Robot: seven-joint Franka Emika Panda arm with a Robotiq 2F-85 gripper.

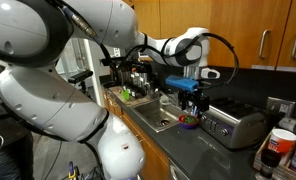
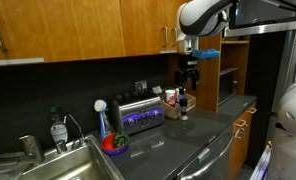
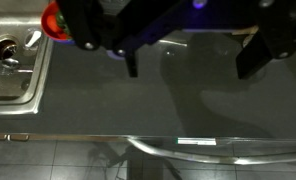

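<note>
High over the dark counter (image 2: 153,150), my gripper hangs open. In the wrist view its two dark fingers (image 3: 253,55) stand wide apart, and only bare counter shows between them. A bowl with a red rim (image 3: 54,22) and something green in it sits at the upper left of that view, beyond the left finger. Exterior view 2 has the same bowl (image 2: 115,146) on the counter between sink and toaster, well to the left of the gripper. Its contents are too small to make out.
A silver toaster stands against the back wall. Beside it is a box (image 2: 174,108) with cups, seen too as stacked cups (image 1: 280,142) at right. The sink (image 2: 80,165) lies left of the bowl. The counter's middle and front are clear.
</note>
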